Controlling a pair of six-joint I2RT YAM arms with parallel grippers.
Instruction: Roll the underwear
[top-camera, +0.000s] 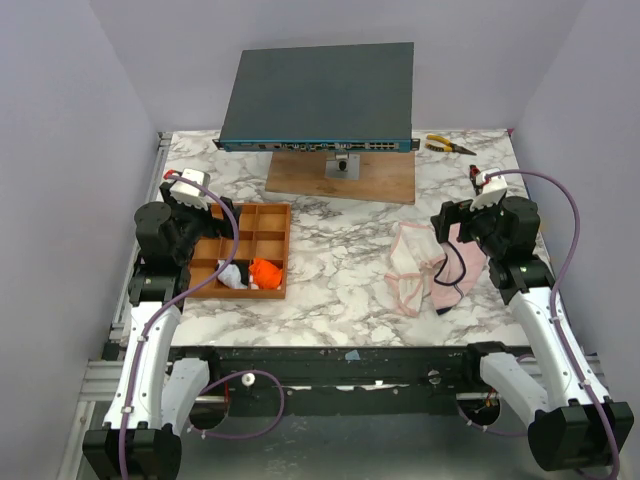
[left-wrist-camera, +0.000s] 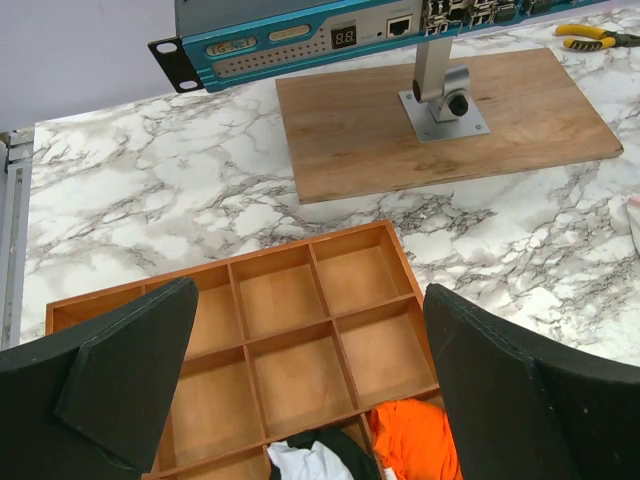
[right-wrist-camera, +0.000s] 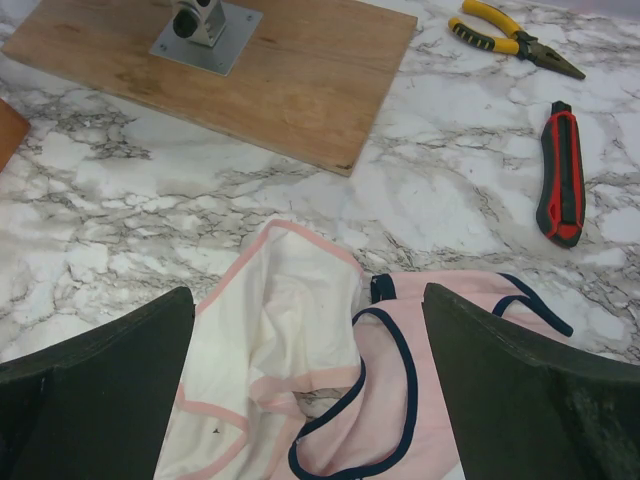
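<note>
Two pieces of underwear lie loose and crumpled on the right of the marble table: a white one with pink edging and, overlapping beside it, a pink one with dark navy trim. Above them hangs my right gripper, wide open and empty. On the left, my left gripper stands open over the wooden compartment box, with nothing between its fingers. Two cells at the near side of the box hold an orange cloth and a dark green and white cloth.
A network switch on a stand rises from a wooden board at the back. Yellow pliers and a red-black cutter lie at the back right. Between box and underwear, the table middle is clear.
</note>
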